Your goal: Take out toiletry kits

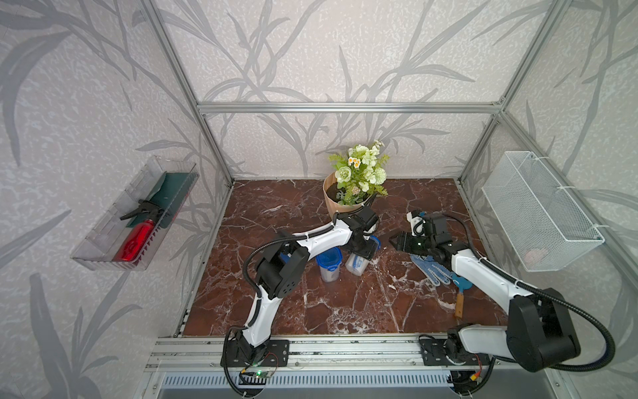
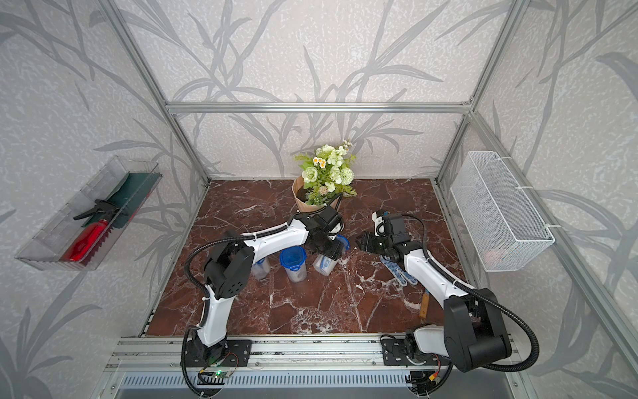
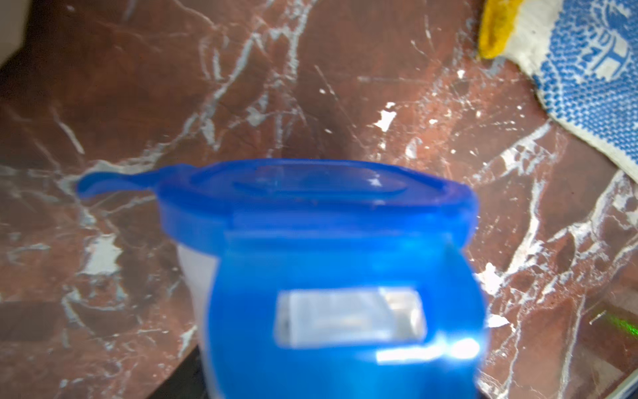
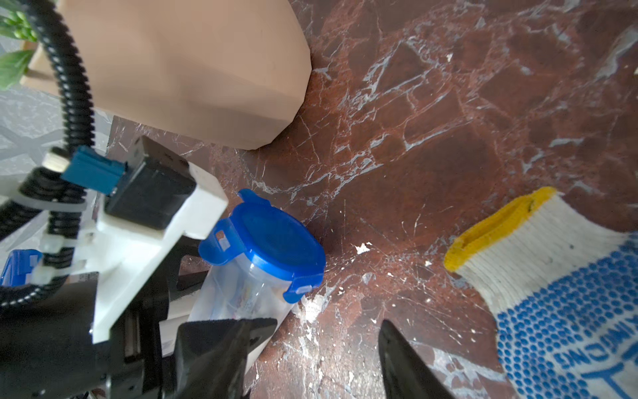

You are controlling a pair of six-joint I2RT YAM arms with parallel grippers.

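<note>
A clear container with a blue lid [image 4: 279, 239] stands tilted beside the flowerpot, its lid toward the right arm. In the left wrist view this blue lid [image 3: 319, 186] fills the middle, very close. My left gripper [image 1: 367, 248] is at the container, a dark finger [image 4: 256, 332] across its near side; how firmly the fingers close on it is hidden. A second blue-lidded container [image 1: 329, 263] stands upright to its left. Another container [image 2: 260, 268] is partly hidden by the left arm. My right gripper is open, to the right of the tilted container, with nothing between its fingers.
A blue-and-white glove [image 1: 430, 271] and a trowel [image 1: 459, 296] lie beneath and beside the right arm. The flowerpot [image 4: 192, 79] stands behind. A clear bin [image 1: 109, 242] hangs left, a white mesh basket [image 1: 531, 206] right. The front middle table is free.
</note>
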